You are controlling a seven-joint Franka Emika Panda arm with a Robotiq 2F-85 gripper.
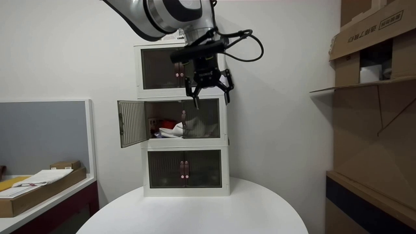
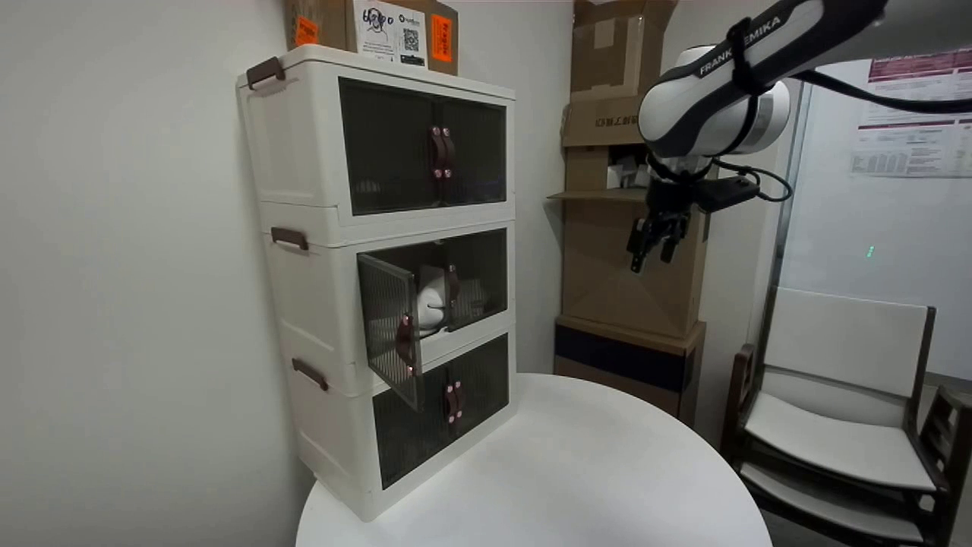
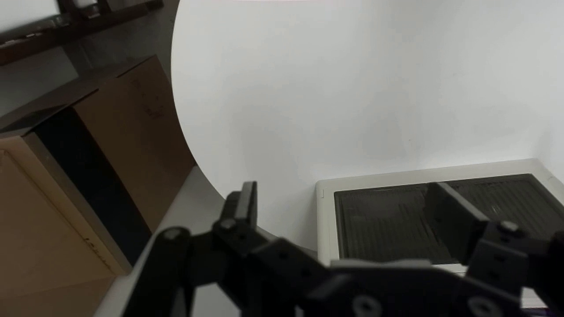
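My gripper (image 1: 212, 104) hangs in mid-air in front of the cabinet, its fingers spread wide with nothing between them. Three white tiers make up the cabinet (image 2: 310, 219). On the middle tier the left door (image 1: 133, 124) is swung outward, while the right door (image 1: 206, 119) is closed. Inside that tier lie a white cloth-like item (image 1: 171, 130) and something red (image 1: 168, 124). Both doors of the top and bottom tiers are closed. From the wrist view, the bottom tier's dark doors (image 3: 380, 224) show below and beyond my fingers (image 3: 246, 203). In exterior view 2 the gripper (image 2: 651, 263) is well clear of the cabinet.
The round white table (image 1: 195, 214) is bare in front of the cabinet. Cardboard boxes (image 2: 629, 264) are stacked to the right, with an open flap jutting out. A chair (image 2: 834, 401) stands beyond the table. A side desk (image 1: 50, 199) holds packages at the left.
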